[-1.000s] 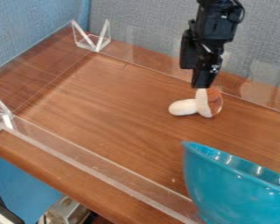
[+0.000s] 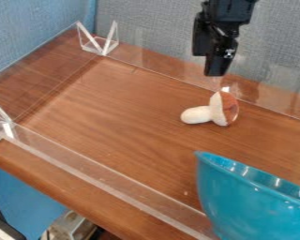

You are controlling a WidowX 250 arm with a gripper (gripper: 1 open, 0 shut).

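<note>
My black gripper (image 2: 217,58) hangs near the back wall at the upper right, open, above a toy mushroom (image 2: 210,112) with a white stem and a pinkish-orange cap, which lies on its side on the wooden surface. A large turquoise bowl (image 2: 247,202) fills the lower right of the view.
The wooden surface (image 2: 109,122) is largely clear at the middle and left. Clear strips run along its edges, with white brackets (image 2: 98,40) at the corners. A textured grey wall stands at the back, and a blue area lies beyond the front left edge.
My gripper has risen, away from the mushroom. The mushroom and bowl look unchanged.
</note>
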